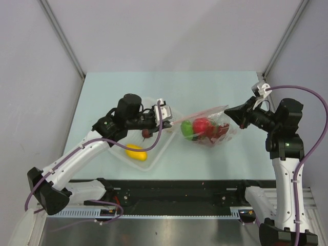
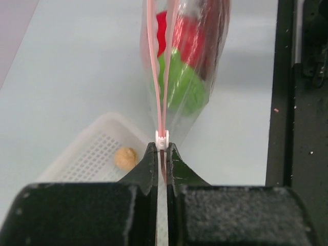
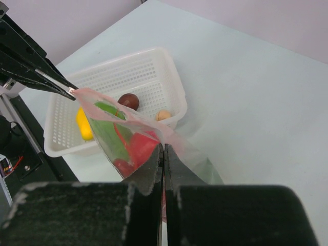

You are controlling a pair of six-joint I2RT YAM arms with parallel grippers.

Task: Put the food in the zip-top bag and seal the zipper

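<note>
The clear bag [image 1: 207, 134] holds red and green food and is lifted at its pink-zippered top between both grippers. In the left wrist view my left gripper is shut on the white zipper slider, with the pink track running away from it. In the right wrist view my right gripper is shut at the bag's other top corner. The white bin [image 1: 151, 161] holds a yellow pepper [image 1: 135, 152], a dark red round item [image 3: 128, 101] and a tan round item [image 3: 163, 115].
The bin sits left of the bag, under my left arm. The pale table [image 1: 200, 87] is clear at the back. Its dark front edge runs along the near side.
</note>
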